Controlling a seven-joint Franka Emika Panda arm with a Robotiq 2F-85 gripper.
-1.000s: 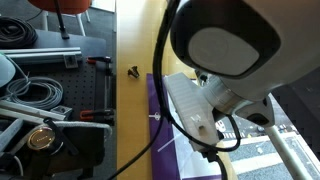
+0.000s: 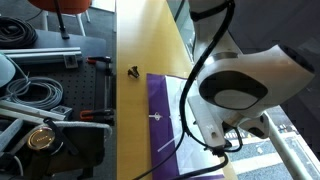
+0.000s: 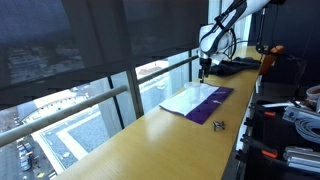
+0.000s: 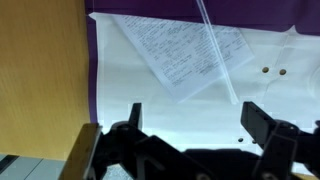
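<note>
My gripper is open over the white-and-purple sheet, and nothing shows between its fingers. A printed paper lies on that sheet in the wrist view, ahead of the fingers. Across the paper runs a thin, pale, straight strip, its lower end near the right finger. In exterior view 2 the gripper hangs above the far end of the sheet. The arm hides part of the sheet in exterior view 1.
A small dark object sits on the wooden table beside the sheet. The black cart with coiled cables and tools stands along the table's edge. Windows line the opposite side. Much of the table's near end in exterior view 2 is bare.
In exterior view 1 the arm's white wrist section has moved rightward and lower in the picture, uncovering more of the sheet's left part. The sheet and the small dark object appear unmoved.
</note>
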